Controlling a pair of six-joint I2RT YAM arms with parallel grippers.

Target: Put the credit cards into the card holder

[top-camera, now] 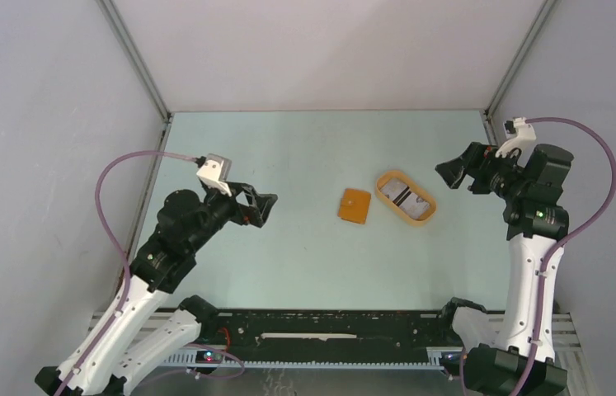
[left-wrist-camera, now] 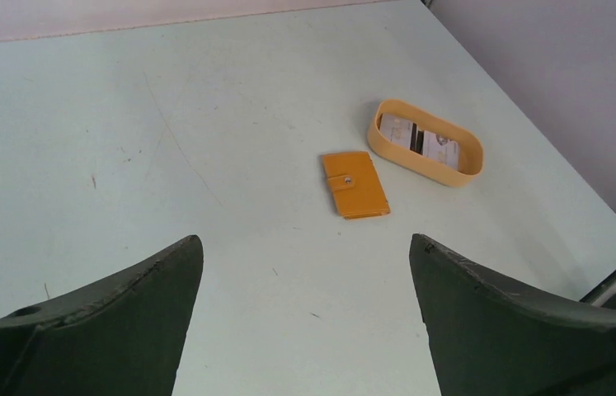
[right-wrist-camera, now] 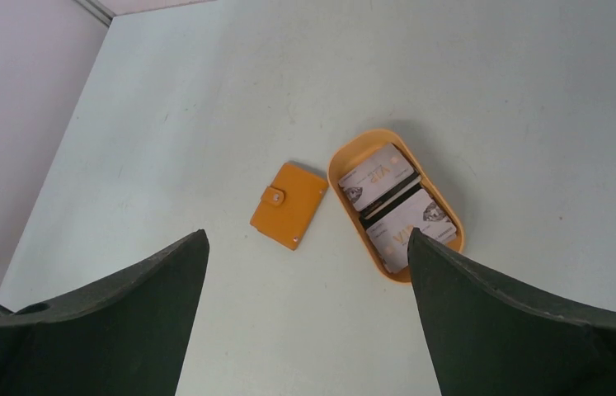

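An orange card holder (top-camera: 355,205) with a snap tab lies flat near the table's centre. Just right of it is a tan oval tray (top-camera: 425,213) holding white VIP cards (right-wrist-camera: 405,231) and dark strips between them. My left gripper (top-camera: 259,206) hangs over the table to the left of the holder, open and empty. My right gripper (top-camera: 453,172) is held above the table to the right of the tray, also open with nothing between its fingers. Both wrist views show the holder and tray beyond the fingertips.
The pale table (top-camera: 304,264) is otherwise clear. Walls enclose it at the back and both sides, and a dark rail (top-camera: 395,330) runs along the front edge.
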